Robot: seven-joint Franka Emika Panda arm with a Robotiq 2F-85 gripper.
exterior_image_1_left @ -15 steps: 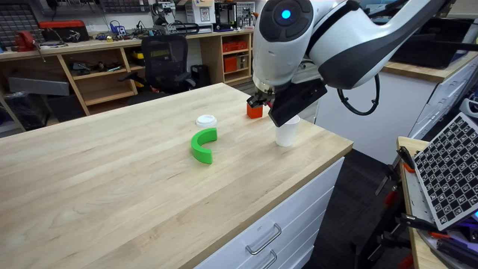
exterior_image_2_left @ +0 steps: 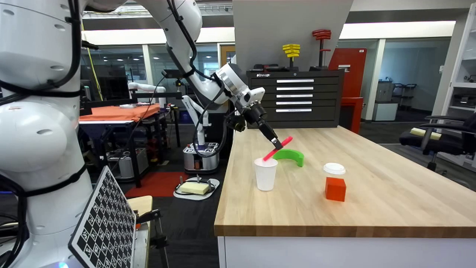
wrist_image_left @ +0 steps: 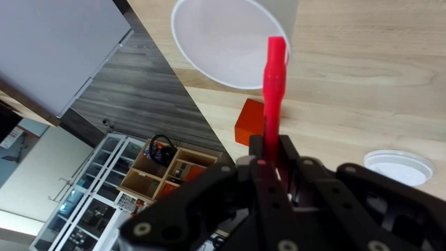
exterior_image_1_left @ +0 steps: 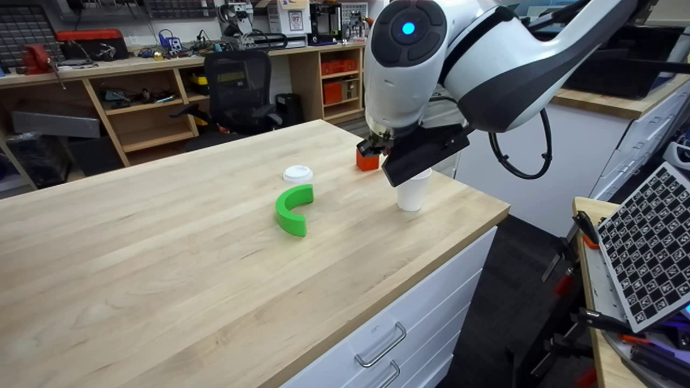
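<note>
A pink-red stick (wrist_image_left: 274, 88) is clamped in my gripper, which is shut on it. Held at a slant in exterior view 2, the stick (exterior_image_2_left: 277, 149) has its lower end at the rim of the white cup (exterior_image_2_left: 266, 175). Whether that tip is inside the cup or just over it, I cannot tell. The cup (wrist_image_left: 228, 42) stands upright and looks empty in the wrist view. In exterior view 1 the gripper's own body hides most of the stick and part of the cup (exterior_image_1_left: 412, 193).
An orange-red block (exterior_image_2_left: 335, 189) and a white lid (exterior_image_2_left: 334, 168) sit on the table beyond the cup. A green arch (exterior_image_1_left: 291, 210) lies apart from them. The cup is close to the table edge (exterior_image_1_left: 478, 223). Much of the wooden top is bare.
The arm has shifted slightly to the left in exterior view 1. The cup, block, lid and green arch have stayed in place.
</note>
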